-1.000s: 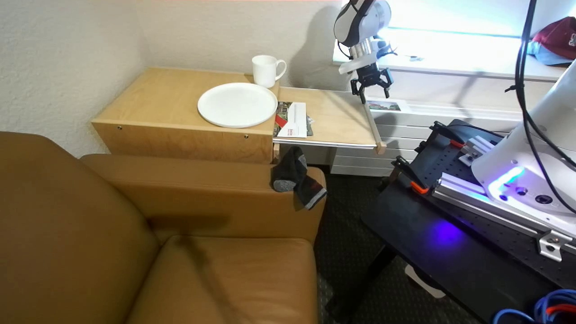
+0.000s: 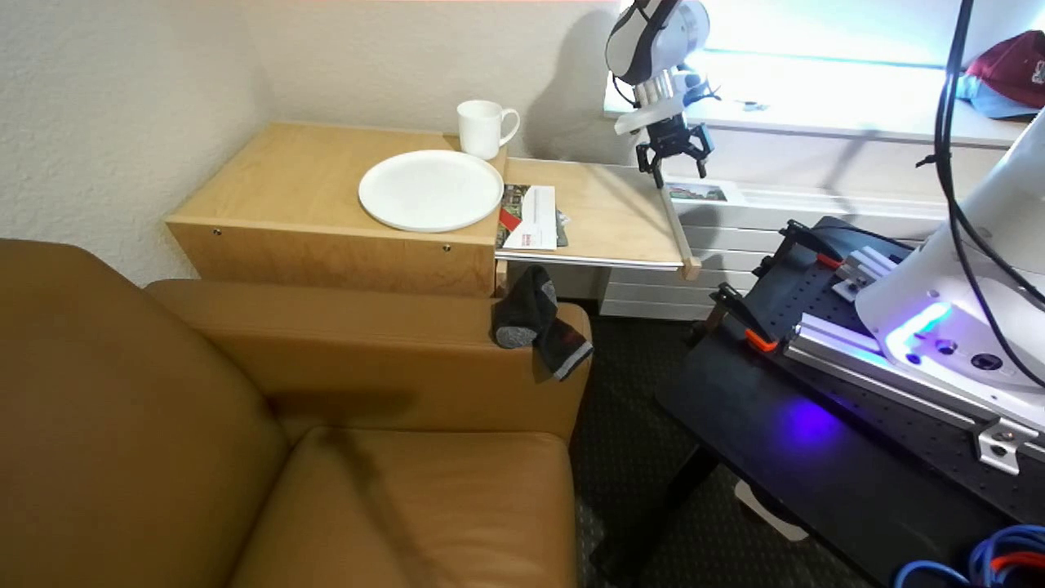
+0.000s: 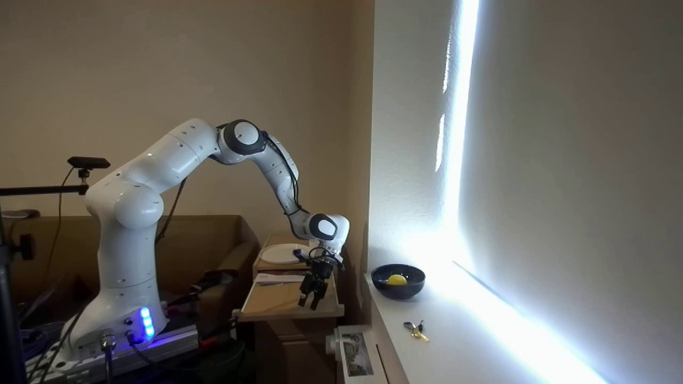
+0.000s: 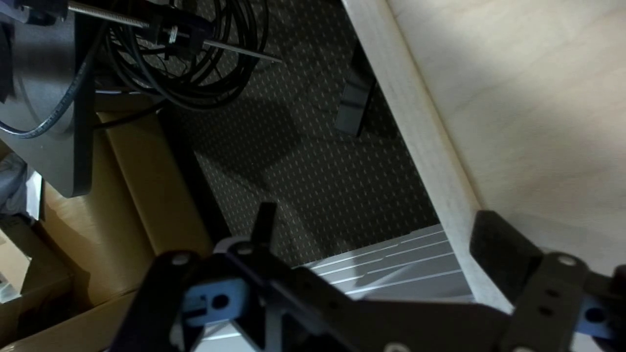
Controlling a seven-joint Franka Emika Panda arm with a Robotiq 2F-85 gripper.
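Note:
My gripper (image 2: 680, 176) is open at the far end of the front panel (image 2: 678, 231) of a pulled-out wooden drawer (image 2: 609, 201). In the wrist view one dark fingertip (image 4: 499, 243) overlaps the panel's edge and the drawer floor, while the other finger (image 4: 265, 226) is out over the carpet side. The edge of the drawer's front panel shows between them. Whether a finger touches the panel, I cannot tell. Inside the drawer lies a leaflet (image 2: 536, 217). On the cabinet top (image 2: 294, 176) stand a white plate (image 2: 431, 191) and a white mug (image 2: 480, 129).
A dark sock (image 2: 529, 314) drapes over the arm of the brown sofa (image 2: 411, 323). On the sill are a dark bowl (image 3: 398, 289) holding a yellow object (image 3: 397, 279), and keys (image 3: 417, 330). A white radiator (image 2: 647, 294) runs below the sill.

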